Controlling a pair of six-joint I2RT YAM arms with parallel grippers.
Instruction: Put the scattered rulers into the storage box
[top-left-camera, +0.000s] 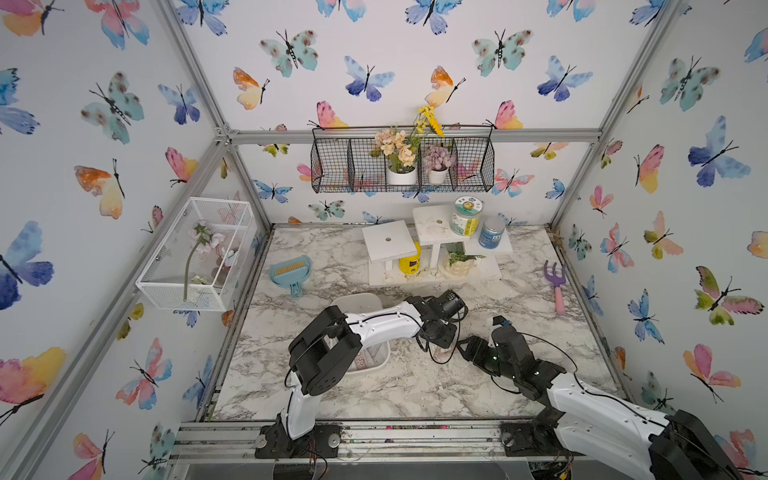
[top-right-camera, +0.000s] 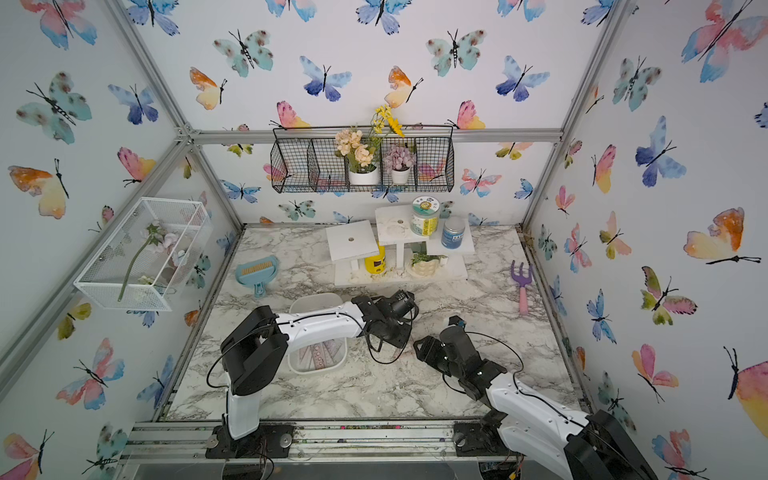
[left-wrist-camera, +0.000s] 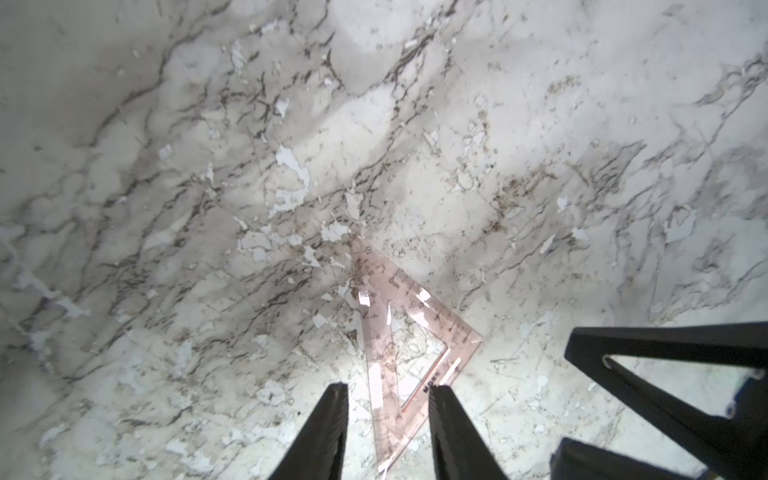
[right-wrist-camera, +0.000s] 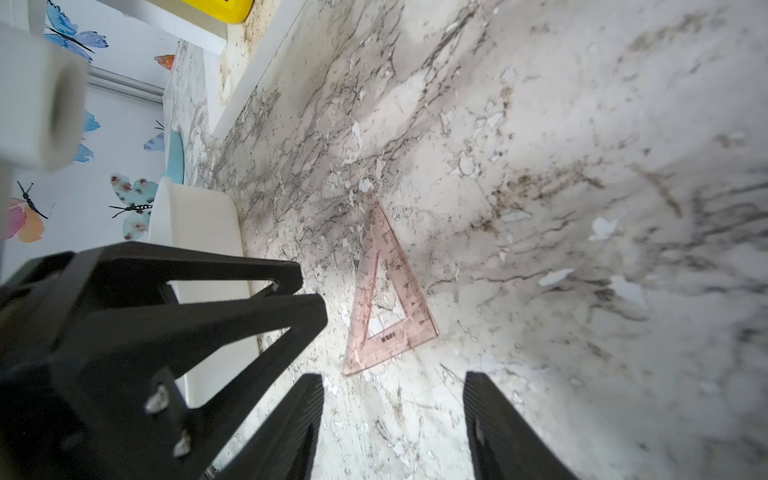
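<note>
A clear pinkish set-square ruler (left-wrist-camera: 382, 352) lies flat on the marble table. Its corner nearest the left wrist camera's lower edge comes between the fingers of my left gripper in that view, and the fingers are apart, gripping nothing. Seen from the right wrist, the same triangle ruler (right-wrist-camera: 408, 300) lies just beyond my right gripper, whose fingers stand wide open and empty. Left-gripper fingers (right-wrist-camera: 308, 316) reach in beside it there. The white storage box (top-right-camera: 318, 368) sits under the left arm, with pinkish rulers (top-right-camera: 318, 355) inside; the arm hides part of it.
Behind the grippers stands a white shelf (top-left-camera: 382, 281) with cans and small items. A blue dustpan (top-left-camera: 291, 273) lies at back left, and a purple fork (top-left-camera: 556, 284) at right. Open marble separates the fork from the right arm.
</note>
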